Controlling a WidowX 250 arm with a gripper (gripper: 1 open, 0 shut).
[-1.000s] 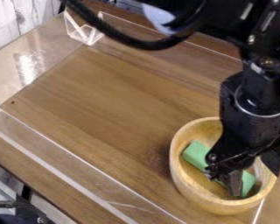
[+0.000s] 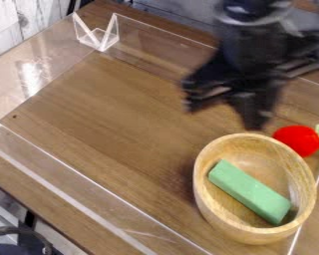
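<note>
A green block (image 2: 249, 189) lies inside a round wooden bowl (image 2: 218, 224) at the lower right. The dark gripper (image 2: 235, 100) is motion-blurred above and behind the bowl, apart from the block; I cannot make out its fingertips clearly.
A red object (image 2: 295, 139) with some green beside it lies behind the bowl at the right. The wooden table (image 2: 109, 129) is clear at left and centre. A clear angular piece (image 2: 99, 38) stands at the back left.
My gripper closed inside the wooden bowl but did not get hold of the green block. The gripper has risen out of the bowl and moved back, uncovering the green block in the bowl and the red object behind it.
</note>
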